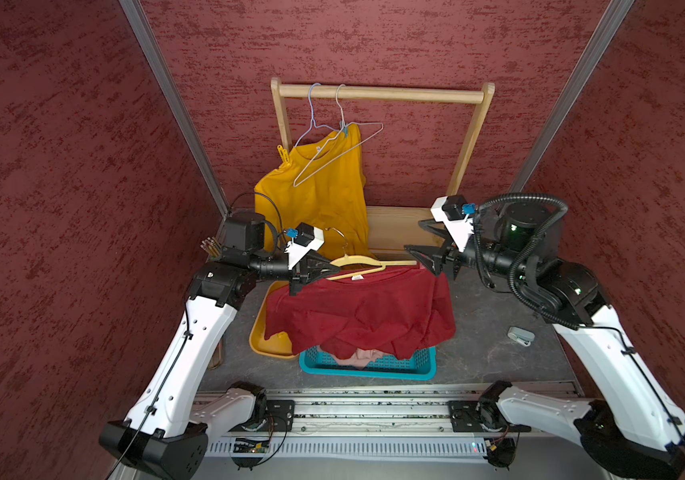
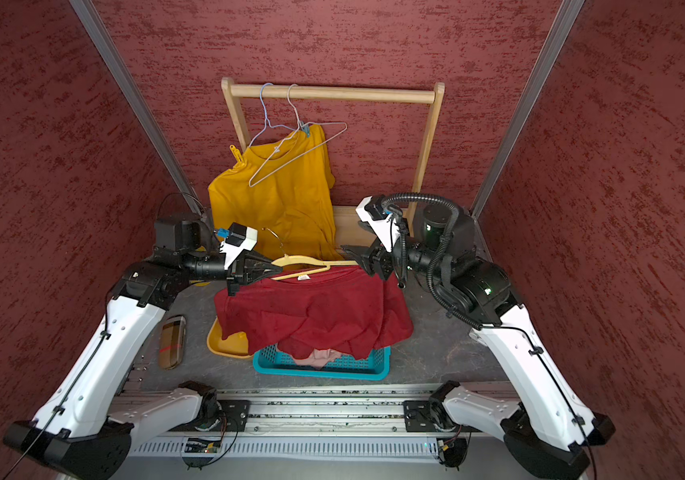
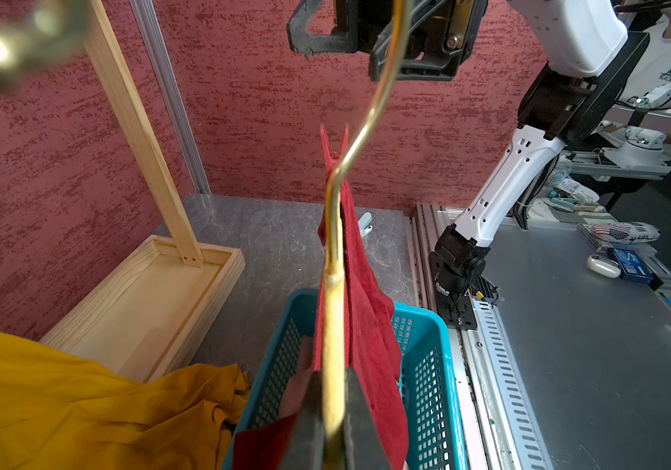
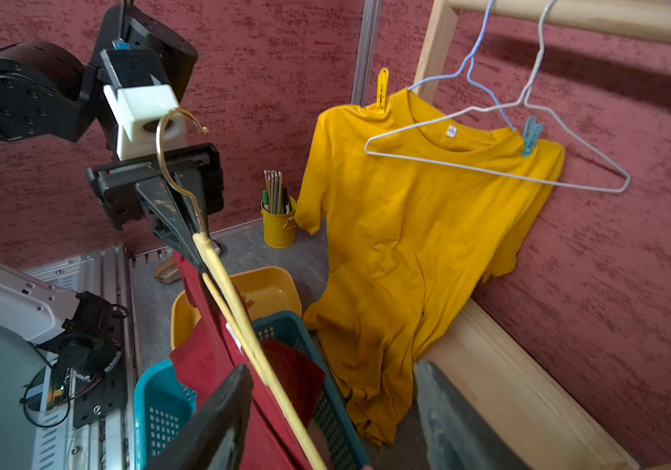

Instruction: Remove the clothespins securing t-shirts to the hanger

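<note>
My left gripper (image 1: 322,268) is shut on a yellow hanger (image 4: 249,329), which carries a red t-shirt (image 1: 358,312) above the baskets. A red clothespin (image 3: 334,145) clips the shirt at the hanger's right end. My right gripper (image 1: 422,248) stands part open above that end, nothing between its fingers. Behind, a yellow t-shirt (image 4: 382,196) hangs with a yellow clothespin (image 4: 382,86) and a teal clothespin (image 4: 531,134) on it.
A teal basket (image 1: 366,370) holding pink cloth and a yellow tray (image 1: 274,344) lie beneath the red shirt. A wooden rack (image 1: 410,94) with wire hangers stands behind. The floor at right is mostly clear.
</note>
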